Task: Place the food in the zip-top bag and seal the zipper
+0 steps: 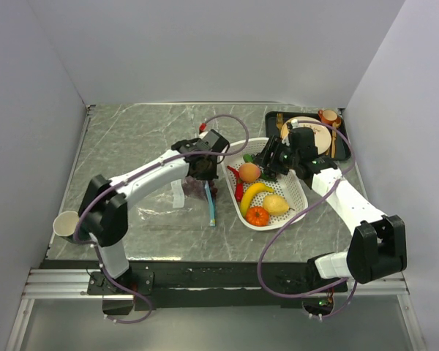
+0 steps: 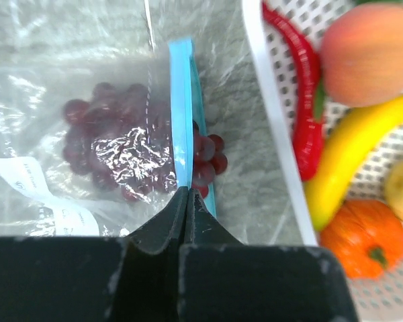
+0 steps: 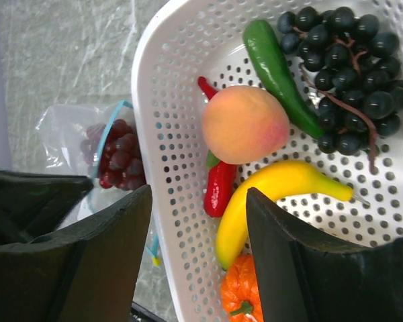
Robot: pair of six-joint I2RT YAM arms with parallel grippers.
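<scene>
The clear zip bag (image 2: 40,107) with a blue zipper (image 2: 182,114) lies flat left of the basket, red grapes (image 2: 111,134) inside and some poking out at the zipper. My left gripper is shut at that zipper edge; whether it pinches the film cannot be told. My right gripper hangs open over the white basket (image 3: 152,134), which holds a peach (image 3: 245,124), red pepper (image 3: 219,188), banana (image 3: 232,235), cucumber (image 3: 275,74), dark grapes (image 3: 349,80), orange pepper (image 3: 240,288) and a pear (image 1: 275,205).
A black tray (image 1: 271,125) with plate, cup and cutlery stands at the back right. A cup (image 1: 66,223) sits at the left front. The table behind and left of the bag is clear.
</scene>
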